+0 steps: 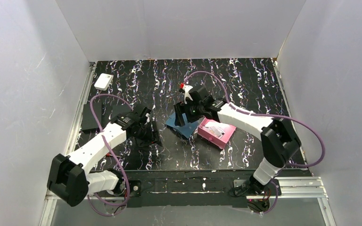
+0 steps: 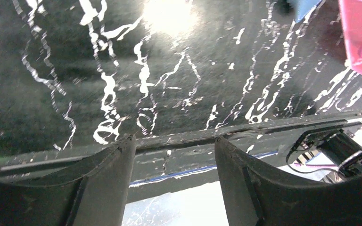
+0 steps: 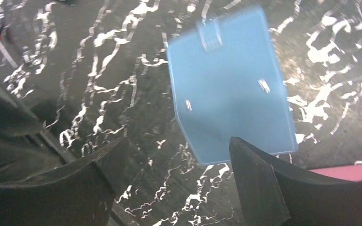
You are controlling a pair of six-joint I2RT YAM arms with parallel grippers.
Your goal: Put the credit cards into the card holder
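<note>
The blue card holder [image 1: 183, 126] is on the table, left of a pink open box [image 1: 211, 136]; its plain blue face fills the middle of the right wrist view. My right gripper [image 1: 180, 114] is over the holder, its fingers [image 3: 257, 174] apart with nothing between them. Left of the holder my left gripper [image 1: 157, 133] is open and empty above bare table. In the pink box a pale, card-like item [image 1: 215, 130] shows, too small to make out.
Two dark flat pads, one [image 1: 90, 120] at the left edge, lie left of the left arm. A white box [image 1: 103, 82] sits at the back left. The back middle of the table is clear. A front rail [image 1: 179, 181] borders the near edge.
</note>
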